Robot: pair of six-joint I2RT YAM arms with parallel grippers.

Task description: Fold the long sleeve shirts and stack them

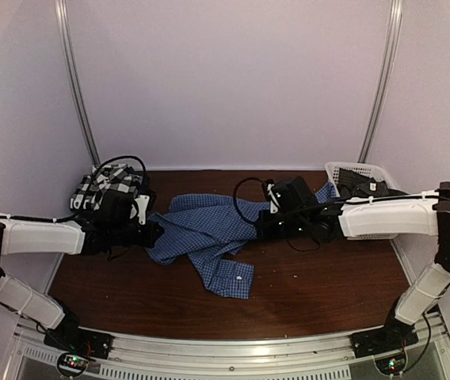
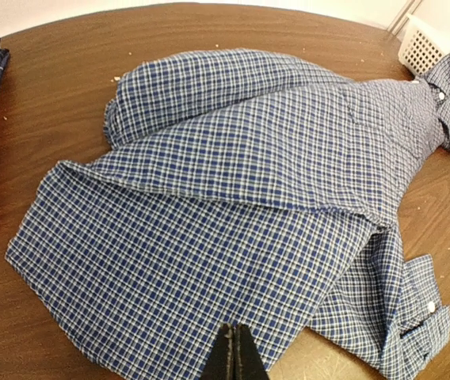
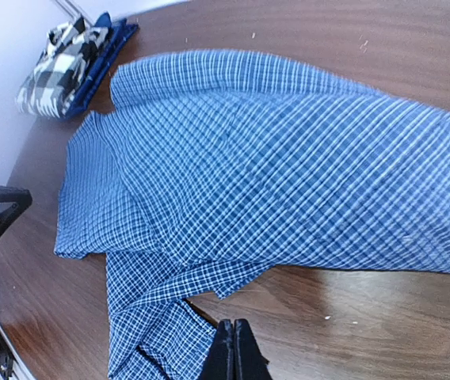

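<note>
A blue checked long sleeve shirt lies crumpled across the table's middle, one sleeve with a buttoned cuff toward the front, its collar end reaching the basket in the left wrist view. My left gripper is shut over the shirt's left part, nothing visible between its fingers. My right gripper is shut above the shirt's right part, also with nothing visible between its fingers. Folded shirts, black-and-white checked over dark blue, are stacked at the back left.
A white perforated basket with dark cloth stands at the back right, partly behind my right arm. Bare wooden table shows along the front and at the back edge.
</note>
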